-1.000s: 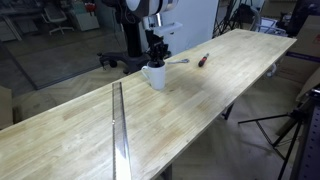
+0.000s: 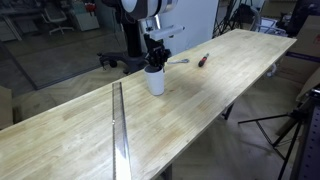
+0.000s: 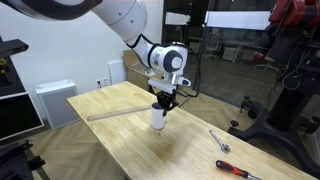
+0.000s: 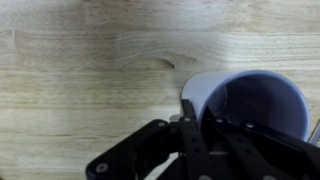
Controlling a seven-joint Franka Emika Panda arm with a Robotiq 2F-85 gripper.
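A white mug [image 2: 155, 80] stands upright on the wooden table, near its back edge in exterior view 1. My gripper [image 2: 157, 64] comes down from above onto its rim. In exterior view 2 the black gripper [image 3: 167, 101] meets the top of the mug [image 3: 158, 118]. From the wrist, the open mouth of the mug [image 4: 262, 98] fills the right side, and the gripper is shut on the near-left part of its wall. The fingertips themselves are mostly hidden by the gripper body and the rim.
A long flat metal strip [image 2: 120, 132] lies left of the mug in exterior view 1. Beyond the mug are a wrench [image 3: 219, 140] and a red-handled screwdriver [image 3: 236, 170]. Most of the tabletop [image 2: 215, 85] towards the front is bare.
A second ago the mug's handle showed at its left in exterior view 1; now it is out of sight there. The mug and gripper have shifted slightly, staying together.
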